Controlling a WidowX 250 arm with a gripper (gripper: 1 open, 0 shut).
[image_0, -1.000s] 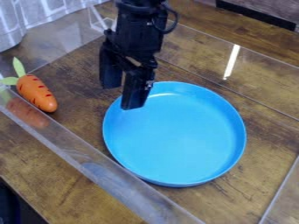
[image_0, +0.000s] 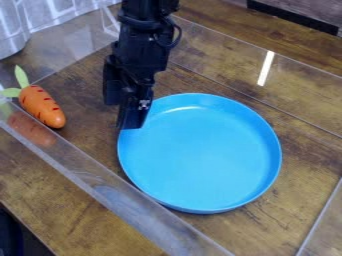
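Observation:
My black gripper (image_0: 131, 100) hangs over the wooden surface at the upper-left rim of a round blue plate (image_0: 198, 153), its fingers open and pointing down. An orange toy carrot (image_0: 43, 107) with a pale green top lies to the left, apart from the gripper. I see nothing held between the fingers.
Clear plastic walls run along the left and lower edges of the wooden surface (image_0: 287, 120). White cloth or plastic (image_0: 24, 25) is at the top left. The wood right of and behind the plate is clear.
The gripper has shifted a little to the left and turned, away from the middle of the plate. The plate and carrot have not moved.

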